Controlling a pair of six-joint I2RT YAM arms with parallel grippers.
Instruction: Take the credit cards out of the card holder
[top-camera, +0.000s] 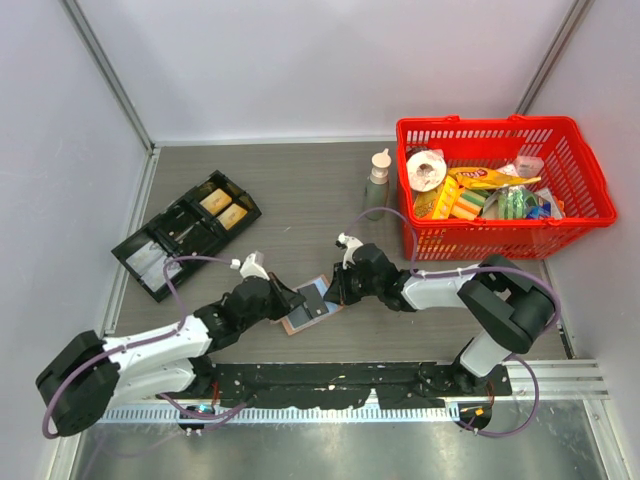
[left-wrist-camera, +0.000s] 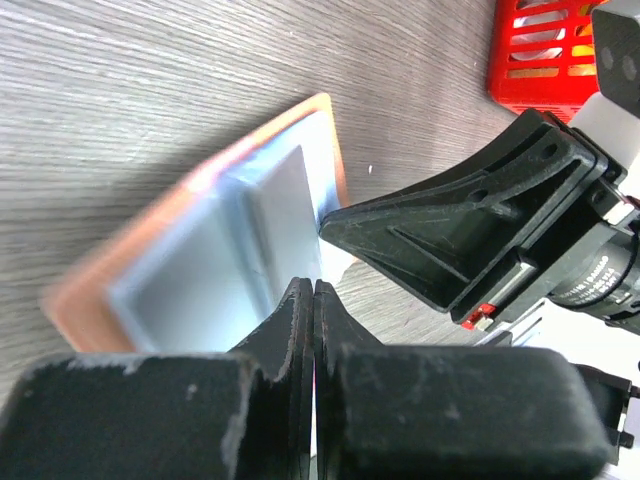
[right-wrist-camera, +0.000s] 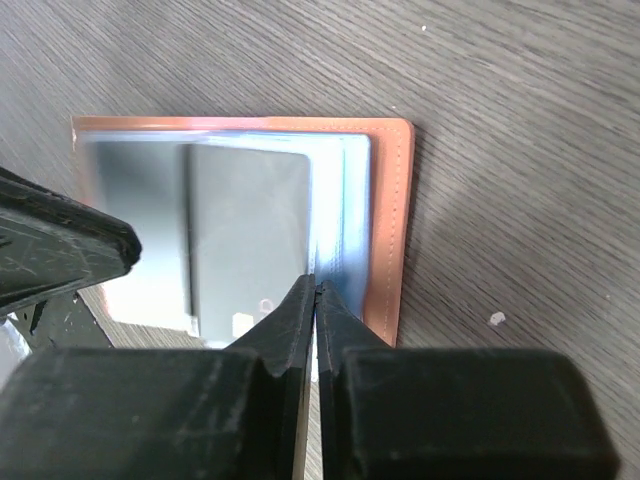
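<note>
An open card holder with a brown-orange border (right-wrist-camera: 390, 220) and clear sleeves lies on the table between my two grippers. A grey card (right-wrist-camera: 250, 215) sits in its right-hand sleeve, and another grey card (right-wrist-camera: 140, 200) fills the left-hand one. My left gripper is shut, with nothing between its fingertips; in the top view it is over the holder's left part. The grey card is outside its fingers. My right gripper is shut too, its tips down at the holder's right side, by the card's edge. What lies under those tips is hidden.
A red basket (top-camera: 500, 240) full of packets stands at the back right, with a bottle (top-camera: 376, 185) beside it. At the left lies a black compartment tray (top-camera: 158, 232). Bare table stretches behind the holder.
</note>
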